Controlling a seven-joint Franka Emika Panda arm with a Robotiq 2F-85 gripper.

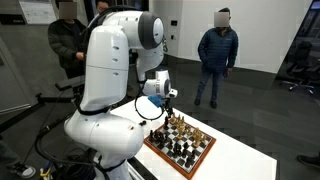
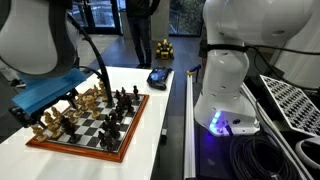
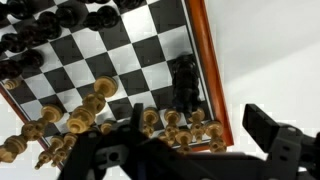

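Note:
A chessboard (image 3: pixel 122 63) with a brown wooden border lies on a white table. In the wrist view dark pieces (image 3: pixel 65 17) crowd the upper left, and tan pieces (image 3: pixel 97 98) stand along the lower and left side. One dark piece (image 3: pixel 185 80) is apart from the other dark ones, near the right border and close to the tan row. My gripper is open above the board's edge, its two fingers wide apart and no piece held. Exterior view 1 has the gripper (image 1: pixel 167 108) over the far left of the board.
Bare white tabletop (image 1: pixel 235 155) lies right of the board. A small dark device (image 2: pixel 158 77) rests on the table beyond it. A person (image 1: pixel 217 55) stands behind the table, and another (image 1: pixel 70 40) at the left. A small yellow and black object stands in the background.

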